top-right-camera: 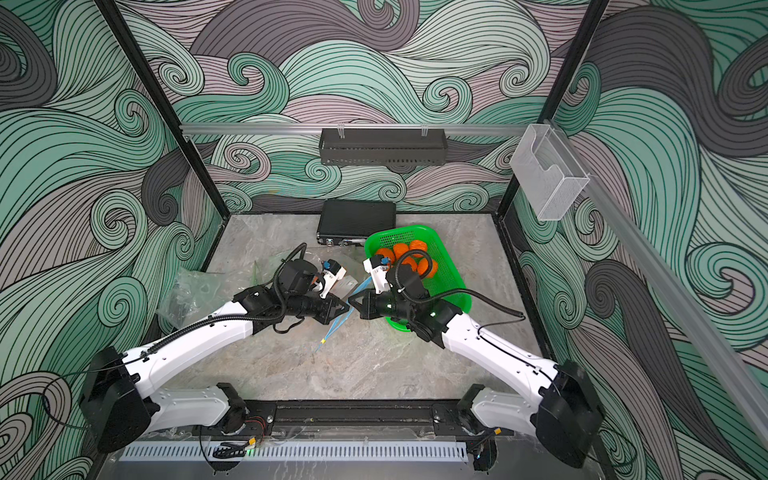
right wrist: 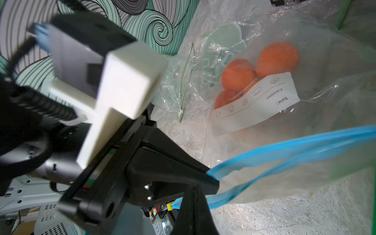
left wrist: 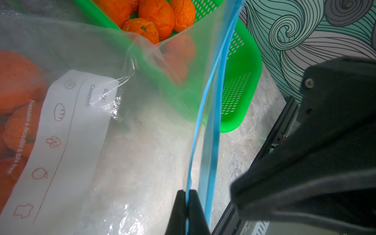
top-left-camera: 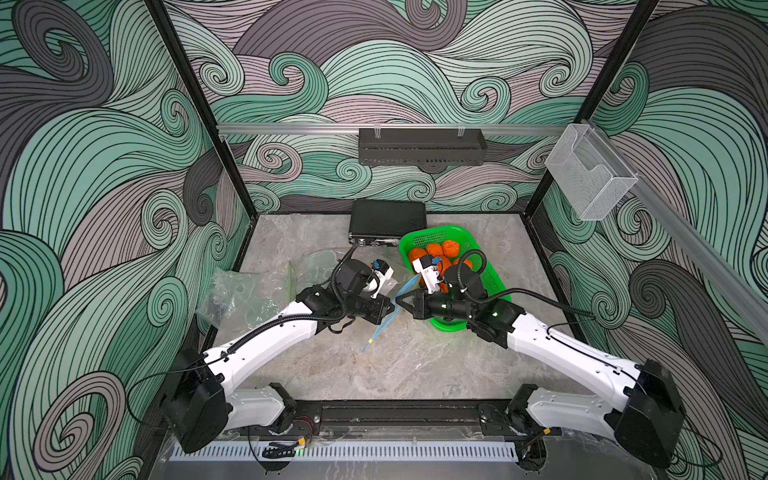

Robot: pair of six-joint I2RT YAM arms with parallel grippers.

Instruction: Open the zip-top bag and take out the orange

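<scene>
The clear zip top bag holds oranges behind a white label, its blue zip strip point(left wrist: 217, 145) running upright in the left wrist view. My left gripper is shut on that strip at its near part. My right gripper is shut, its tips at the strip opposite the left one; nothing clearly shows between them. In both top views the two grippers face each other closely at the middle of the table.
A green basket point(top-right-camera: 452, 292) of oranges sits right behind the right arm. A black case point(top-left-camera: 388, 217) lies at the back; crumpled clear bags point(top-left-camera: 240, 296) lie left. The front table is clear.
</scene>
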